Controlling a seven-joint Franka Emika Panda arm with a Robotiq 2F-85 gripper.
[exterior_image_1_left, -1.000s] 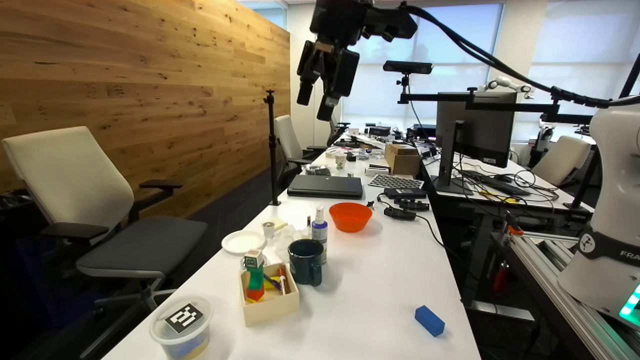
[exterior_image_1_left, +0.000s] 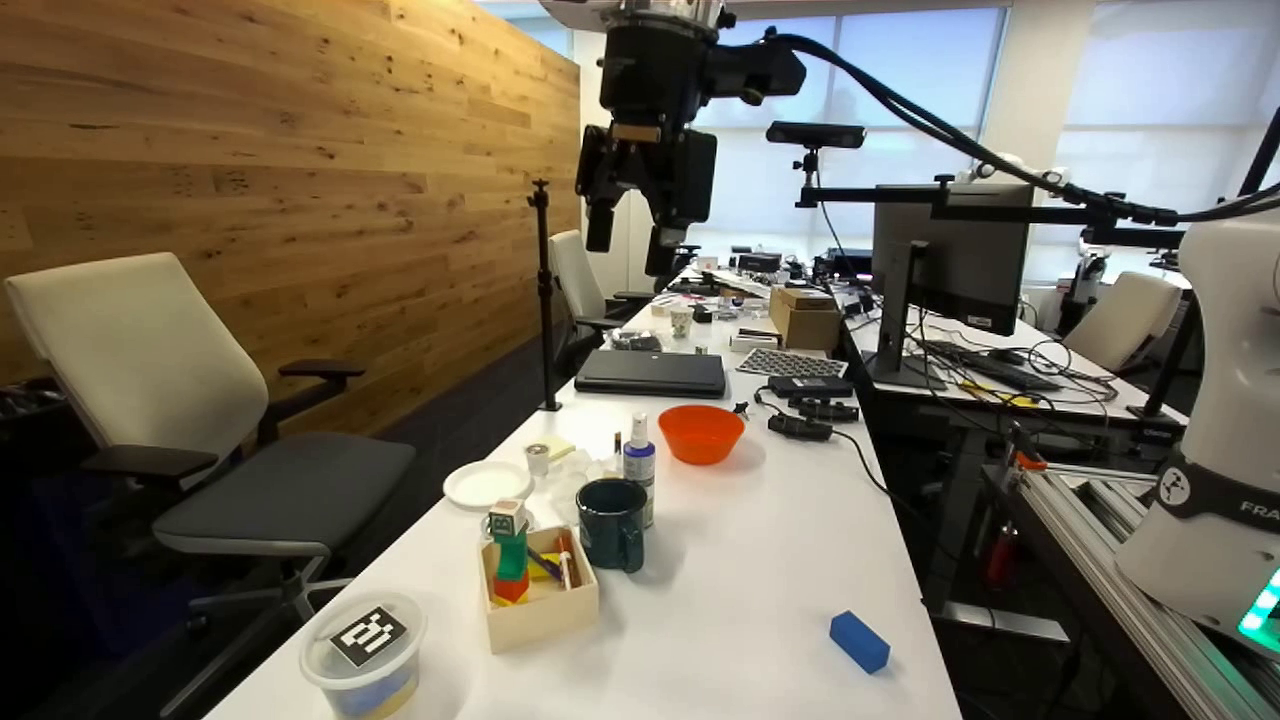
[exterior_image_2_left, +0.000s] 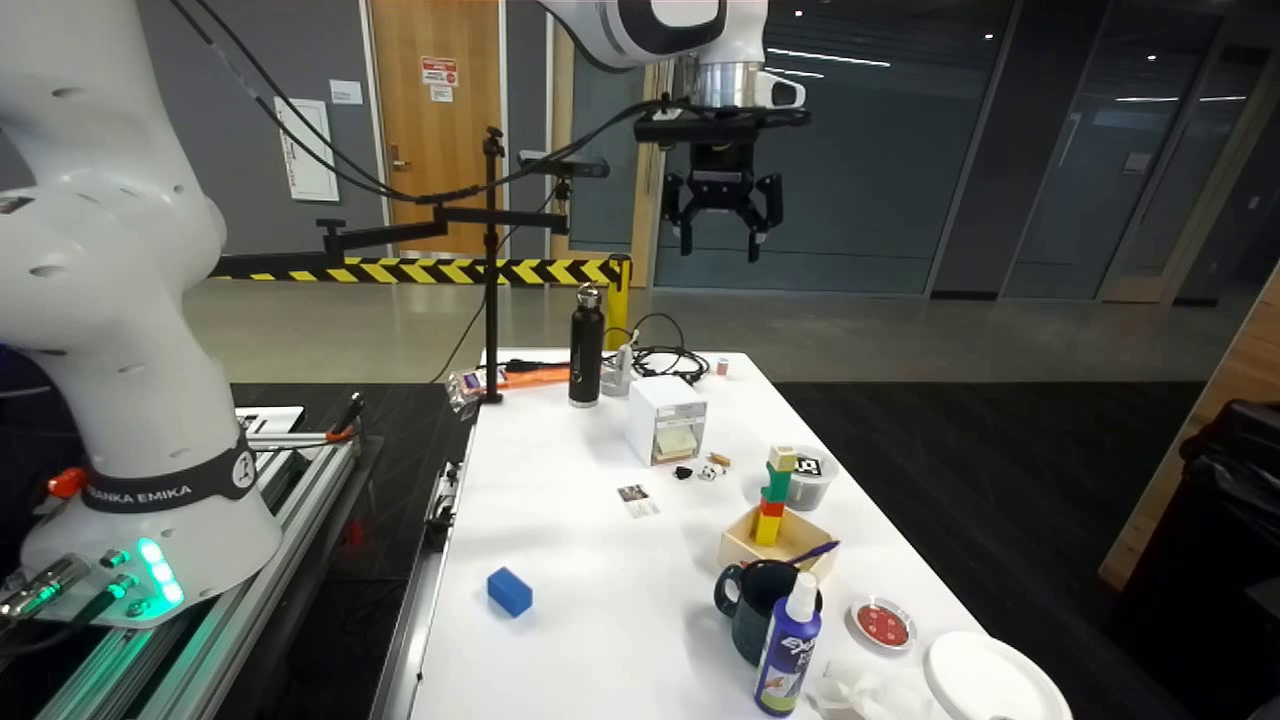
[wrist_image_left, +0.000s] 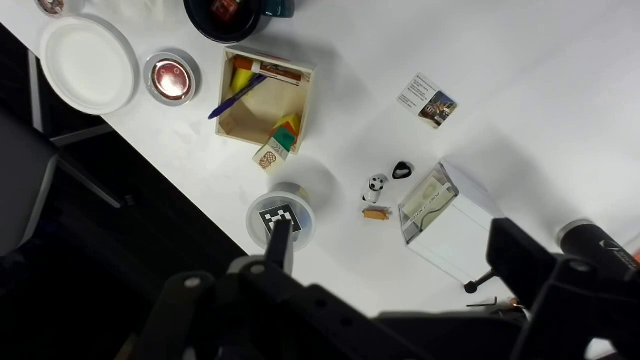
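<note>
High over the white table (exterior_image_2_left: 576, 540), my gripper (exterior_image_2_left: 720, 245) points downward, its fingers spread wide with only air between them. In the wrist view my gripper likewise has one finger at each side. Below it stand a wooden box (wrist_image_left: 264, 114) holding a marker, a purple pen and a stack of coloured blocks (exterior_image_2_left: 774, 496), and a lidded tub (wrist_image_left: 280, 225) with a black-and-white tag. Beside the box is a dark mug (exterior_image_1_left: 611, 524) with something red inside, seen from above. A blue block (exterior_image_1_left: 859, 642) lies alone near the table's robot-side edge.
A spray bottle (exterior_image_2_left: 788, 648), a white plate (wrist_image_left: 89, 65) and an orange bowl (exterior_image_1_left: 701, 433) stand past the mug. A white box (exterior_image_2_left: 666, 420), small figures and a black bottle (exterior_image_2_left: 585, 346) occupy the other end. Around the blue block the table is bare.
In exterior view 1 my gripper has come slightly lower and a little to the left, and it hangs more upright. The things on the table are where they were.
</note>
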